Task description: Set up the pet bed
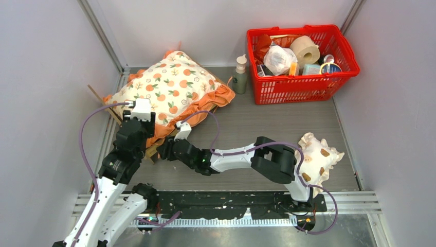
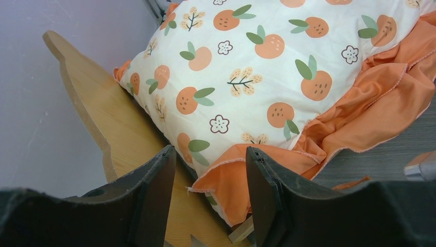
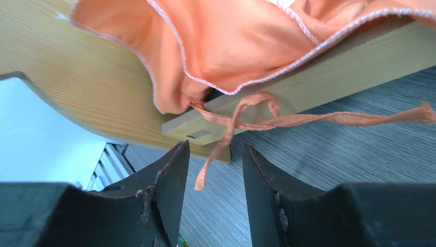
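Note:
The pet bed, a white cushion with orange fruit print (image 1: 172, 87) and ruffled orange trim (image 3: 226, 46), rests in a wooden frame (image 2: 87, 98) against the back left. My left gripper hangs open over its front left corner, orange fabric visible below. My right gripper is open low at the front edge; a loose orange tie strap (image 3: 226, 136) dangles in view between and beyond its fingers, in front of the wooden rail (image 3: 349, 77). I cannot tell whether it touches the strap.
A red basket (image 1: 303, 92) of supplies stands back right, a green pump bottle (image 1: 239, 82) beside the bed. A small cow-print pillow (image 1: 321, 159) lies at the front right. The middle of the floor is clear apart from my right arm.

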